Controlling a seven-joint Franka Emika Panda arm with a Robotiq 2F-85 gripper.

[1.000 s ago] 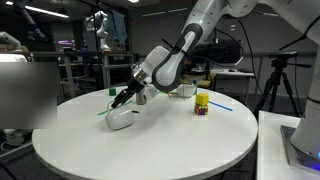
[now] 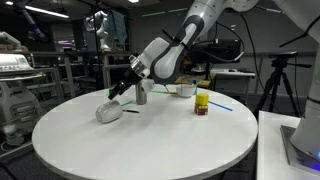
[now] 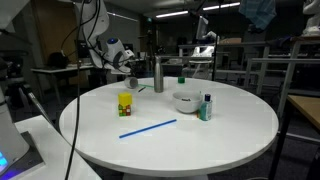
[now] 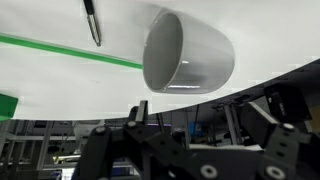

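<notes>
A white cup (image 2: pixel 109 111) lies on its side on the round white table (image 2: pixel 170 145), towards the left in exterior view 1. From the wrist, the same cup (image 4: pixel 205 62) appears just ahead of the fingers, its grey inside turned to the left. My gripper stands open, fingers spread wide, with nothing held between them. In exterior view 1 the gripper (image 2: pixel 120 90) hangs above and slightly behind the cup, apart from the tabletop.
A steel bottle (image 3: pixel 158 77), a white bowl (image 3: pixel 187 104), a small bottle (image 3: pixel 205 108), a yellow object (image 3: pixel 124 104) and a blue stick (image 3: pixel 148 129) stand or lie around the table. Near the cup are a dark pen (image 4: pixel 93 22) and a green stick (image 4: pixel 75 51). The front of the table is clear in exterior view 1.
The cup has shifted left and a little back across the table. My gripper has moved slightly left and up.
</notes>
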